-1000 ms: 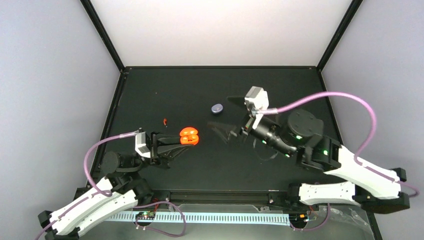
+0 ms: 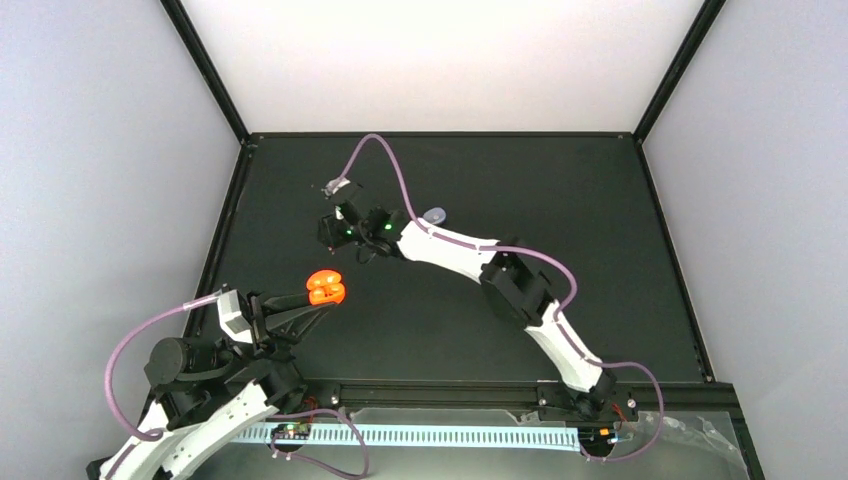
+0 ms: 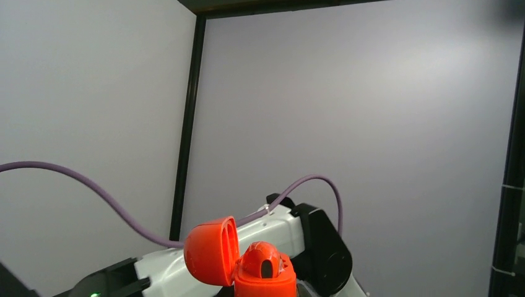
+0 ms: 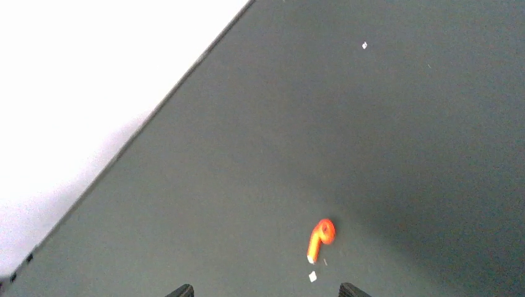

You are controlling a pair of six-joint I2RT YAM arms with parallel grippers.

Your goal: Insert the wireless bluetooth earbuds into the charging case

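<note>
The orange charging case has its lid open and is held up at the left, with my left gripper shut on it. In the left wrist view, the raised lid stands beside the case body, where a rounded orange piece with a dark oval sits; it looks like an earbud. A loose orange earbud lies on the dark table in the right wrist view. My right gripper is open above the table, its fingertips wide apart and empty. From the top, the right arm's end hides that earbud.
A small grey-purple rounded object rests on the table, partly behind the right forearm. Small white specks lie near the loose earbud. The table's right side is clear.
The right arm has swung far left and now covers the loose earbud in the top view. The left arm, holding the case, has shifted left and slightly toward the front.
</note>
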